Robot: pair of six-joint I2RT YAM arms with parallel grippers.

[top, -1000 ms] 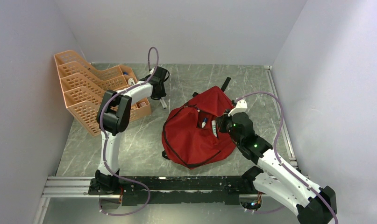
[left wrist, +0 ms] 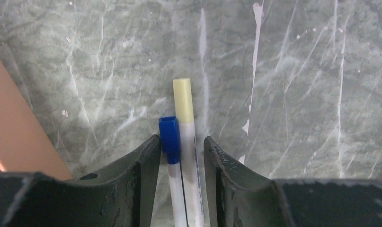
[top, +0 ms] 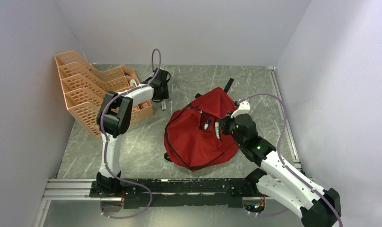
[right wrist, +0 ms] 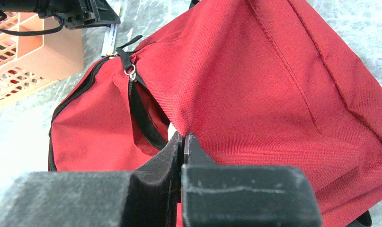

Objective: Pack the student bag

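Note:
Two slim white sticks lie side by side on the table: a pen with a blue cap point(left wrist: 169, 135) and a longer one with a pale yellow end point(left wrist: 183, 100). My left gripper is open, its fingers on either side of the pair. The red bag point(top: 189, 142) lies unzipped at the centre in the top view. A blue-capped marker point(top: 207, 124) and a white tube point(top: 217, 130) show in its pocket. At the pocket's edge my right gripper is shut on a fold of the red fabric.
A peach slotted organizer point(top: 87, 90) stands on the left, its wall point(left wrist: 25, 118) close beside my left gripper. Small items sit in its compartments. Bare table point(top: 146, 142) lies between organizer and bag.
The sticks under my left gripper have swung slightly left, from slanted to nearly straight in the top view. The left gripper has shifted a little; right arm and bag have not moved.

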